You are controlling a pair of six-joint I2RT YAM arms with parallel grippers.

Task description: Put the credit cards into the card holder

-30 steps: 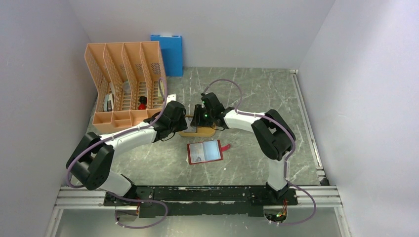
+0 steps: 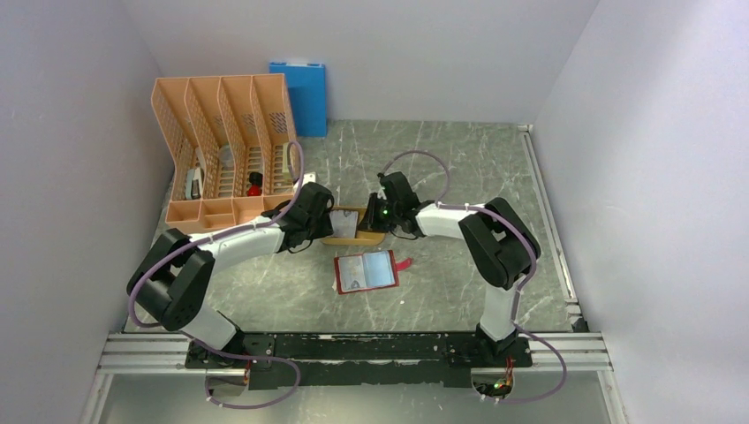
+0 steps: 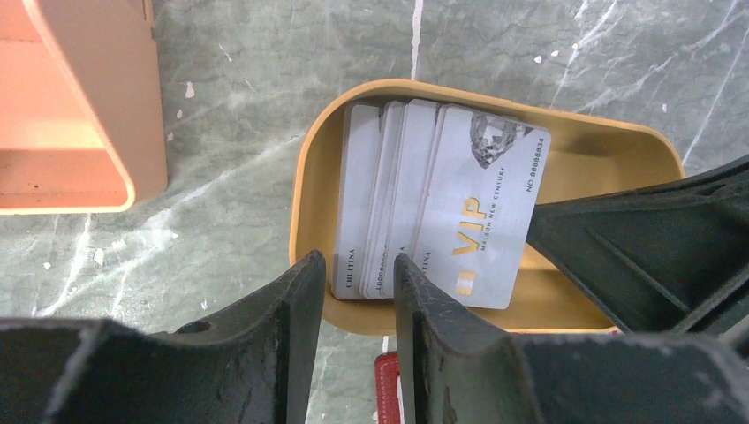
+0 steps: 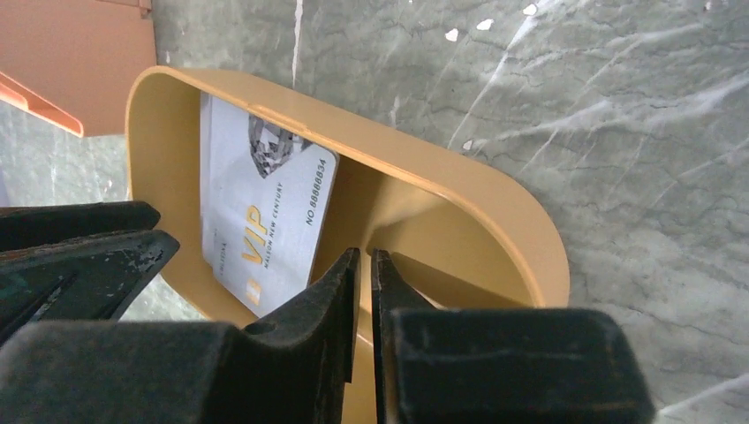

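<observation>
Silver VIP cards lie fanned out in a tan box (image 2: 358, 240), overlapping one another; the top credit card (image 3: 484, 208) shows its gold lettering. My right gripper is shut with nothing between its fingers, over the bare part of the box. The same top card (image 4: 261, 199) lies apart from it, to its left in the right wrist view. Above the box's left end, my left gripper stands open and empty. The red-edged card holder (image 2: 366, 271) lies spread flat in front of the box, with a card-like sheet in each half.
An orange divided rack (image 2: 225, 141) with several items stands at the back left, close to my left arm. Behind it is a blue panel (image 2: 305, 97). The table's right side (image 2: 495, 159) is clear.
My right gripper has moved right and gone from open to shut. Its fingers missed the top credit card, which is still lying in the tan box. The cards have spread from a tighter stack into a fan, the top one shifted right. The left arm has shifted slightly.
</observation>
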